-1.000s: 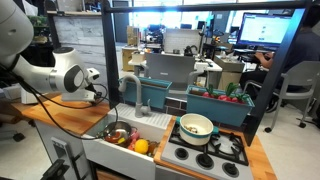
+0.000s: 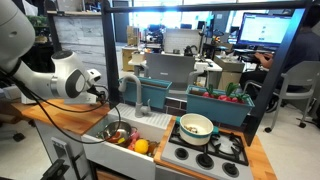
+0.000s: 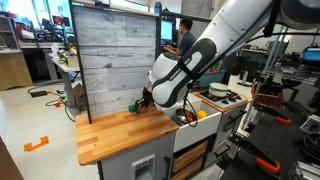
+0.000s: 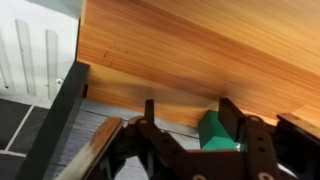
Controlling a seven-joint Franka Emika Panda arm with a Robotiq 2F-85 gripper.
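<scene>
In the wrist view, my gripper has its two dark fingertips apart, with wooden counter showing in the gap. A green object (image 4: 214,132) is close by the right fingertip, partly hidden behind it; whether they touch I cannot tell. From the second exterior view, that green object (image 3: 133,107) appears at the back of the wooden counter (image 3: 115,138), beside my gripper (image 3: 146,103) and near the white plank wall. My gripper (image 2: 100,96) is left of the sink in the first exterior view, its fingertips too small to read there.
Right of the gripper, the sink (image 2: 150,133) holds a metal bowl (image 2: 118,132) and colourful items. Further right, a pot (image 2: 196,127) stands on the stove. A dark post (image 2: 109,55) rises near the hand. The counter's front left is clear.
My arm has shifted slightly downward since about a second ago. Bowl, sink items and pot stay where they were.
</scene>
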